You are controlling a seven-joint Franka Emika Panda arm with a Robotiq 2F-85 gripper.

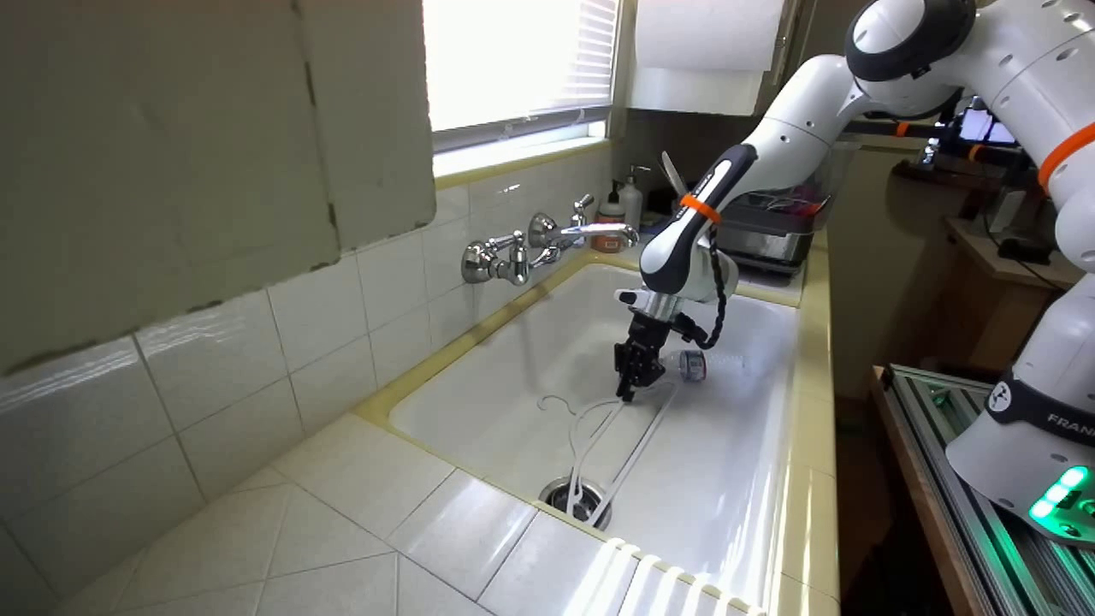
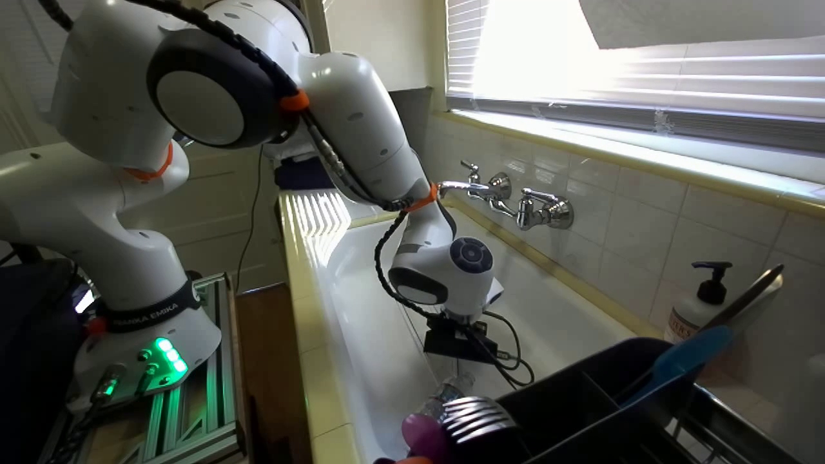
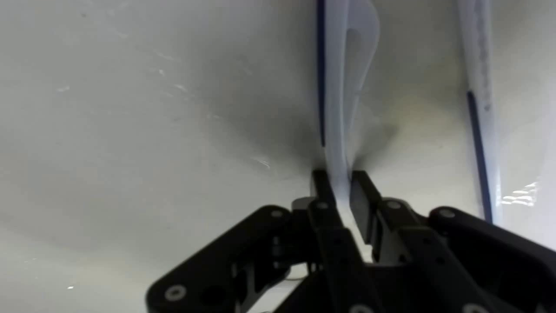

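A white plastic hanger lies in the white sink basin, one end over the drain. My gripper is low in the basin at the hanger's far part. In the wrist view, the gripper has its black fingers closed in on both sides of one hanger bar, with the bar between them. A second bar with a dark strip runs to the right, outside the fingers. In exterior view 2, the arm hides the fingertips and most of the hanger.
A clear bottle with a label lies just beside the gripper. The faucet juts out from the tiled wall. A black utensil rack stands beyond the basin's far end. The basin's left side is bare.
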